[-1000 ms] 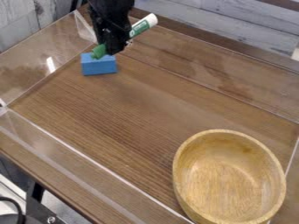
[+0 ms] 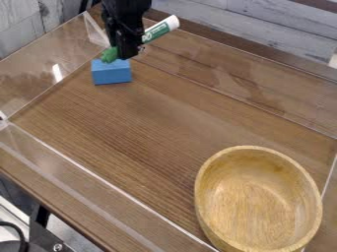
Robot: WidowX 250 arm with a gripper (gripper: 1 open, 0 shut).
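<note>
A black gripper [image 2: 121, 41] at the top left is shut on a green and white cylindrical object [image 2: 154, 31], held at a slant. A blue block [image 2: 110, 75] sits on the wooden surface just below the gripper. The lower part of the green object is partly hidden by the gripper.
A large yellow bowl [image 2: 257, 197] is at the bottom right. The middle of the wooden surface [image 2: 158, 138] is clear. Raised edges run along the left and the back, and a dark cable lies at the lower left.
The gripper and the held object have shifted very slightly. The blue block and the bowl have not moved.
</note>
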